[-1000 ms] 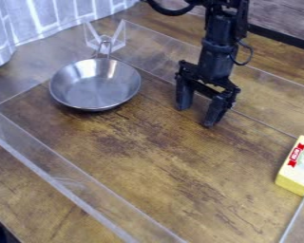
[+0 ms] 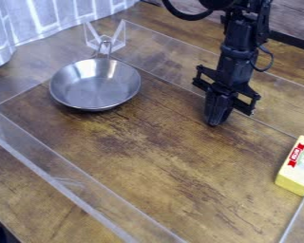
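Observation:
My black gripper [image 2: 216, 112] hangs down to the wooden table in the right middle of the camera view, its tip low at the surface. The fingers are dark and close together; it looks shut, and nothing shows between them, though the tip is small and dark.
A steel pan [image 2: 94, 82] sits to the left, with a small white wire-like object [image 2: 104, 34] behind it. A yellow box with a red label [image 2: 295, 167] lies at the right edge. Clear plastic walls border the left. The front middle of the table [image 2: 155, 180] is clear.
The lower part of my gripper has drawn together from a wider spread and shifted slightly. The pan and yellow box have not moved.

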